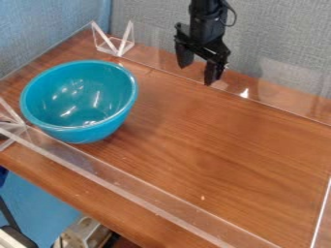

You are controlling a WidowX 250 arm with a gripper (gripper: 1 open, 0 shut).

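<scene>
A large teal bowl (80, 97) sits empty on the left side of the wooden table. My black gripper (196, 64) hangs at the back centre, to the right of and behind the bowl, above the table near the back wall. Its fingers point down and look apart, with nothing visible between them.
Clear plastic barriers (273, 98) edge the table along the back and sides, with white brackets at the back left and left. The middle and right of the table are bare. Some hardware (84, 232) lies below the front left edge.
</scene>
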